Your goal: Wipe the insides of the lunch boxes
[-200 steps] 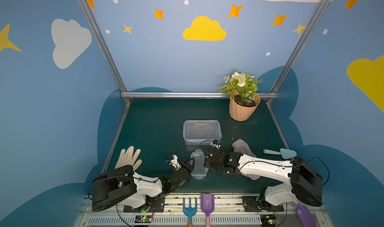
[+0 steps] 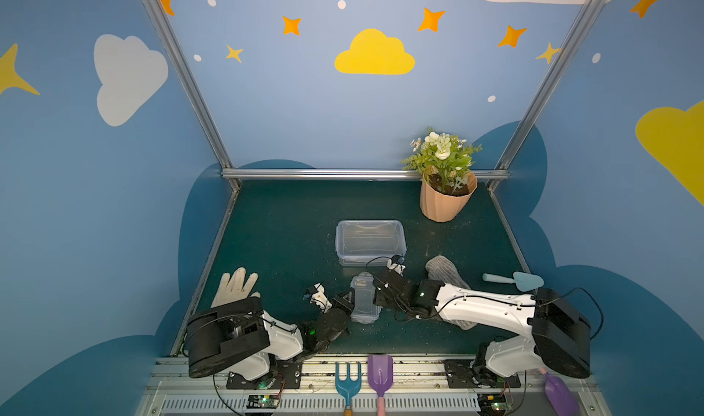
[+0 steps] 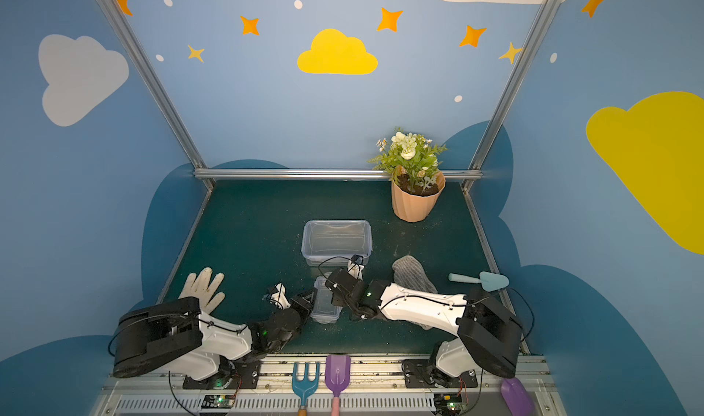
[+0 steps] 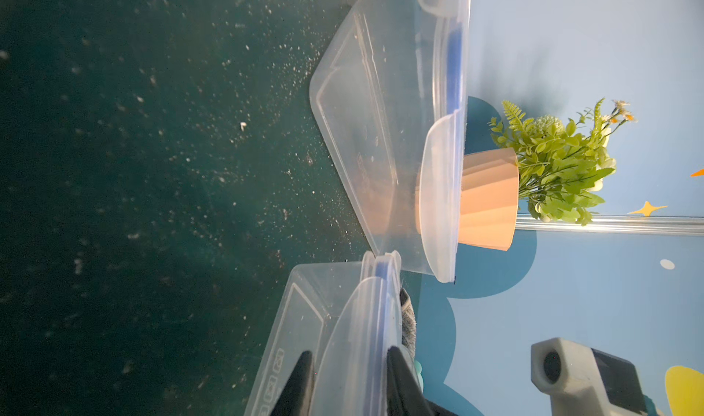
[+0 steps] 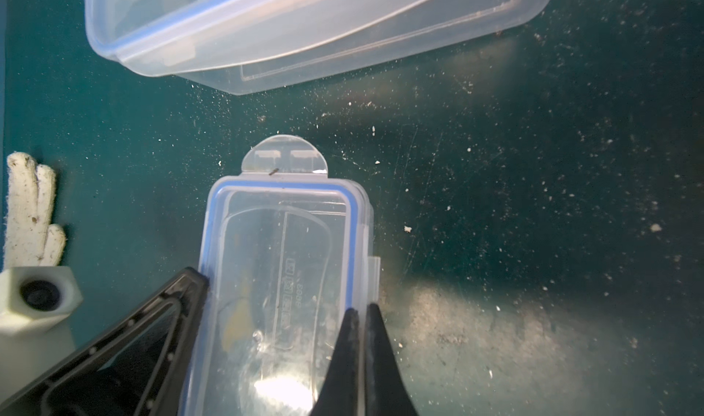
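A small clear lunch box (image 2: 364, 291) with a blue seal lies at the front middle between my grippers. A larger clear box (image 2: 370, 236) stands behind it. In the left wrist view my left gripper is shut on the small box's side. My right gripper is shut at that box's opposite edge; whether anything thin is between its fingers I cannot tell. A grey cloth (image 2: 447, 269) lies right of the boxes, partly under my right arm.
A white glove (image 2: 231, 291) lies at the left, a pale trowel (image 2: 524, 280) at the right, and a potted plant (image 2: 447, 199) at the back right. A blue fork (image 2: 348, 379) and purple shovel (image 2: 380, 372) lie along the front rail. The back left is clear.
The small box has shifted slightly toward the back. My left arm's elbow has moved to the right; the right arm looks almost unchanged.
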